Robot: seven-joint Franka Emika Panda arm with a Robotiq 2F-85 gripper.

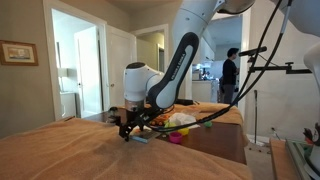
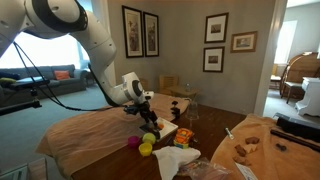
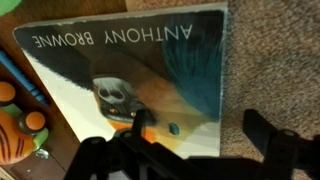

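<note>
A picture book (image 3: 150,75) with "ANTHONY BROWNE" on its cover lies where the brown towel meets the bare wood. My gripper hangs low over it, fingers wide apart. In the wrist view one finger (image 3: 125,150) is over the cover and the other finger (image 3: 275,145) over the towel, with the book's edge between them. Whether either touches anything I cannot tell. From exterior view 1, the gripper (image 1: 130,132) largely covers the book (image 1: 138,139).
A brown towel (image 1: 80,155) spreads over much of the table. Near the book in exterior view 2 stand a yellow cup (image 2: 146,149) and a purple cup (image 2: 134,142). Beyond them are a colourful toy (image 2: 184,136) and a white cloth (image 2: 172,160). An orange toy (image 3: 14,140) borders the book.
</note>
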